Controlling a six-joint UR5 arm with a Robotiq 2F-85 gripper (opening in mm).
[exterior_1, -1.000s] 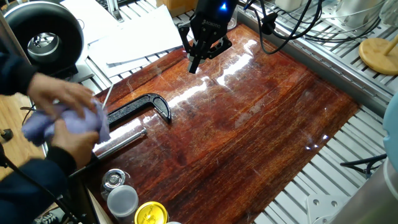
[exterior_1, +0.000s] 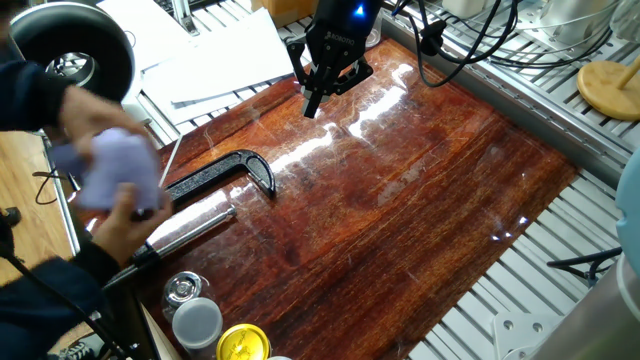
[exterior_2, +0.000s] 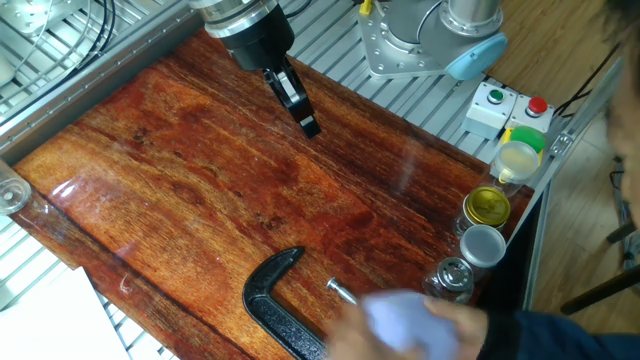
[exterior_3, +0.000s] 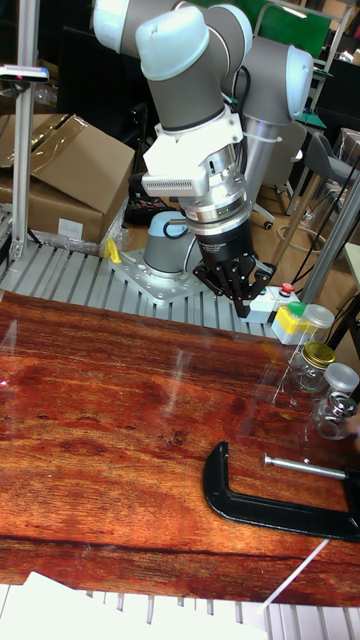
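Note:
My gripper (exterior_1: 312, 108) hangs above the far edge of the wood-patterned board (exterior_1: 420, 200) in exterior view 1. Its black fingers come together at the tips, and nothing shows between them. The same gripper (exterior_3: 241, 307) is seen from the front in exterior view 3, while exterior view 2 shows the gripper (exterior_2: 312, 130) side-on. A black C-shaped clamp (exterior_1: 215, 172) with a metal screw rod (exterior_1: 195, 234) lies at the board's left side, well away from the gripper. Beside it, a person's hands hold a crumpled, blurred purple cloth (exterior_1: 122, 178).
Jars line one board edge, among them one with a gold lid (exterior_2: 488, 206) and one with a grey lid (exterior_2: 482, 245). A button box (exterior_2: 490, 108) stands nearby. White paper (exterior_1: 225, 65) lies beyond the clamp. The board's middle is clear.
The person's hands and the purple cloth have shifted about beside the clamp, the cloth being bunched differently. The clamp and my gripper have stayed still.

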